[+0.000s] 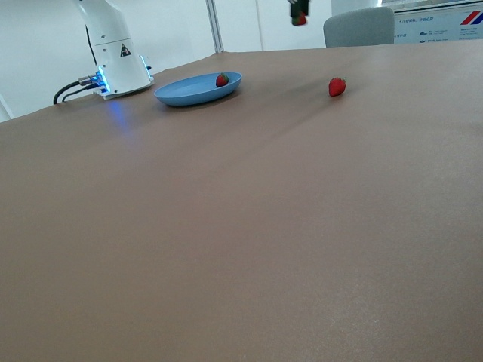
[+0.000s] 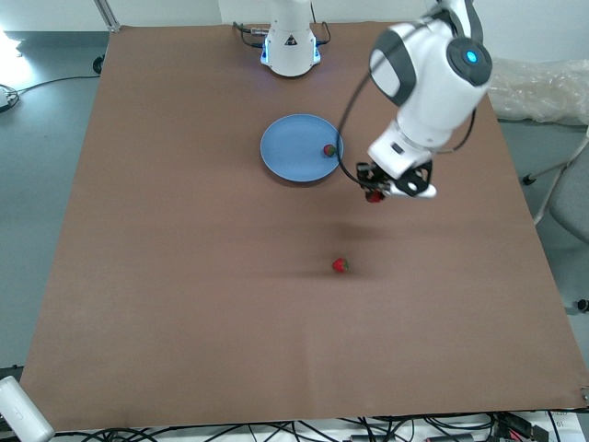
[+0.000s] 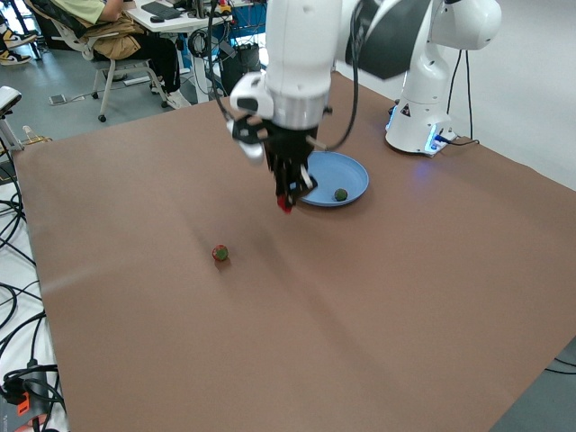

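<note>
My gripper is shut on a red strawberry, raised above the table just right of and in front of the blue plate; only its lower tip shows in the top view. A strawberry sits on the plate's right part. Another strawberry lies alone on the brown table in front of the plate, also seen in the right view.
My white base with cables stands at the back of the table. The table's front and left are clear. Cables lie beyond the front edge.
</note>
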